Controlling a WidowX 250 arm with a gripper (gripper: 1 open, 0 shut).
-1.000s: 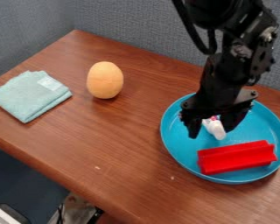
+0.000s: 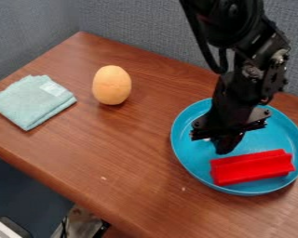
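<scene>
My black gripper (image 2: 223, 139) is low over the blue plate (image 2: 192, 160), at its middle, covering most of a small white object there; only a bit of white shows by the fingertips, and whether they are closed on it is unclear. A red bar-shaped object (image 2: 251, 167) lies on the plate in front of the gripper.
An orange ball (image 2: 112, 85) stands at the back left of the wooden table (image 2: 115, 167). A folded light-teal cloth (image 2: 31, 100) lies near the left edge. The table's middle is clear; a grey partition runs along the back.
The gripper has come lower over the white object, which is now mostly hidden, and its fingers appear closer together. The other objects are unchanged.
</scene>
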